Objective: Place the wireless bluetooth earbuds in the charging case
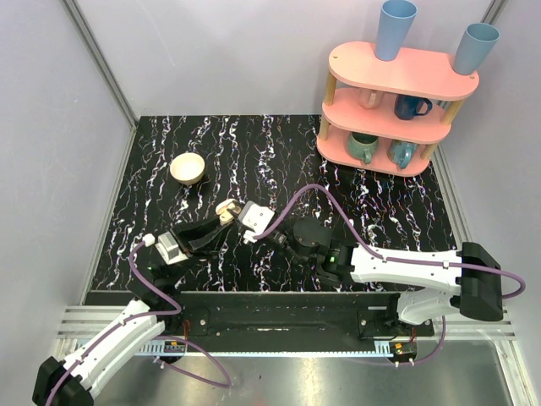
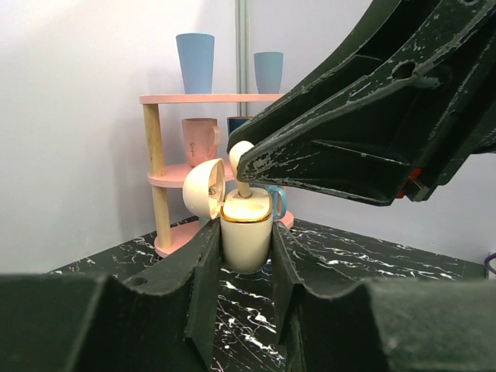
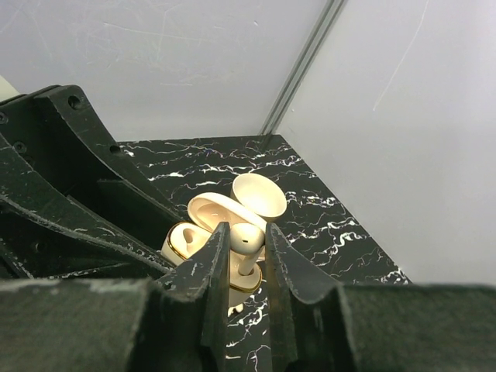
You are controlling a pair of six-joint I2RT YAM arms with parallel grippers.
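Observation:
The cream charging case [image 2: 246,242], gold-rimmed with its lid [image 2: 201,191] flipped open, is held upright in my left gripper at mid-table. My right gripper is shut on a white earbud [image 3: 246,237], whose stem points down at the case's top, touching it or in it; how deep it sits I cannot tell. In the top view both grippers meet just left of the centre, around the case [image 1: 226,214].
A cream bowl [image 1: 187,168] stands at the back left. A pink three-tier shelf [image 1: 397,63] with cups and mugs is at the back right. Walls enclose the black marble table [image 1: 152,135].

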